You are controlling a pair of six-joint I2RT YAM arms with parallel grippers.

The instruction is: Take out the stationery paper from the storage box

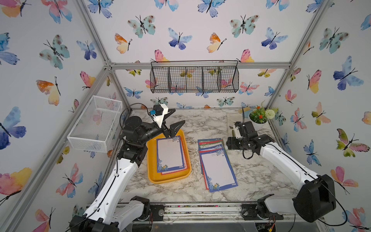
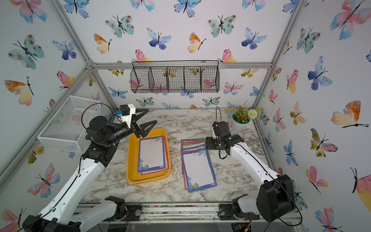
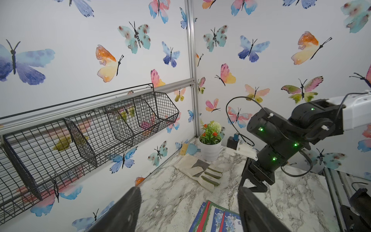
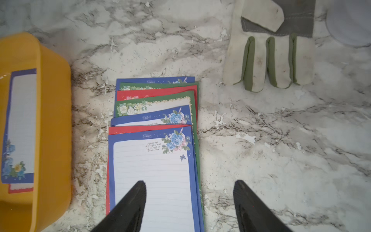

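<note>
The yellow storage box (image 1: 150, 166) holds a small pile of blue- and red-bordered stationery paper (image 1: 168, 152). Right of it, a staggered stack of bordered sheets (image 4: 150, 166) lies on the marble table. My left gripper (image 1: 172, 120) is raised above the box's back end, open and empty, its wrist view facing the walls and table. My right gripper hangs over the table by the stack's right side, open with nothing between its fingers, looking down.
A folded glove (image 4: 253, 58) and a potted plant (image 2: 240, 120) occupy the back right. A black wire basket (image 1: 193, 77) hangs on the back wall, a white mesh basket (image 1: 92, 123) on the left. The back middle is clear.
</note>
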